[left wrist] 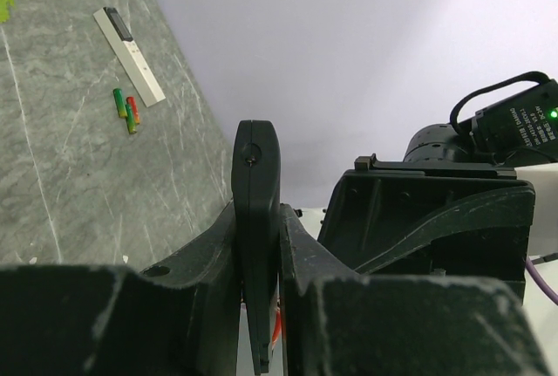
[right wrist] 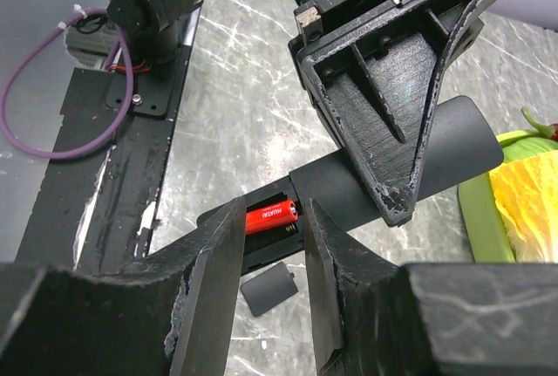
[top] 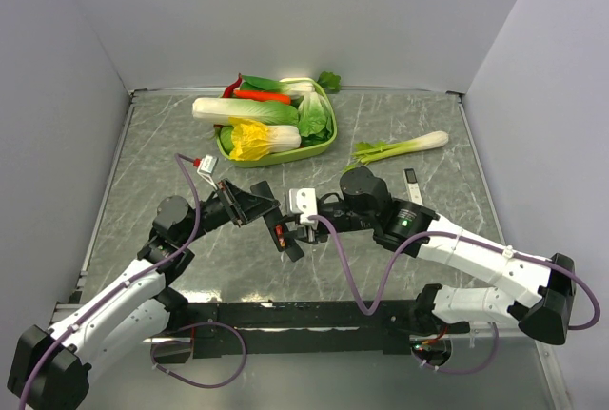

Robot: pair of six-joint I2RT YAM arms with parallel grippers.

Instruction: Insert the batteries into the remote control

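My left gripper [top: 257, 203] is shut on the black remote, held above the counter; in the left wrist view it stands between the fingers. The remote's compartment is open, with a red battery [right wrist: 268, 215] lying in it beside an empty-looking dark slot. My right gripper is at that compartment, fingertips apart on either side near the red battery; whether they touch it is unclear. Green and red batteries [left wrist: 119, 101] lie on the counter, and a small black cover [right wrist: 268, 287] lies below the remote.
A green basket of vegetables [top: 326, 134] stands at the back, a leek [top: 409, 144] to its right. A white remote-like object [left wrist: 129, 55] lies at the right of the counter. Walls enclose the counter at back and sides.
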